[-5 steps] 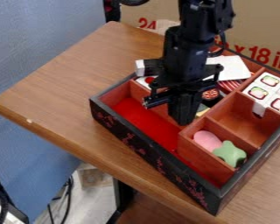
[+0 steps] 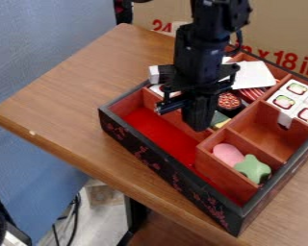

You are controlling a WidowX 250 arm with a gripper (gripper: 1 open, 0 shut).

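Note:
My black gripper (image 2: 185, 106) reaches down into a black-and-red patterned box (image 2: 134, 144) on the wooden table, over its inner left and middle compartments. Whether it holds anything, and how its fingers stand, is hidden by its dark body. The long red compartment (image 2: 161, 135) below it looks bare. A pink piece (image 2: 227, 154) and a green star-shaped piece (image 2: 252, 168) lie in a right front compartment. Round red pieces (image 2: 229, 101) sit behind the gripper.
White tiles with red-green marks (image 2: 295, 101) fill the back right. The wooden table (image 2: 73, 96) is clear to the left, its edge dropping to the floor. A cardboard box (image 2: 279, 29) stands behind.
My gripper has shifted very slightly; otherwise nothing visibly differs.

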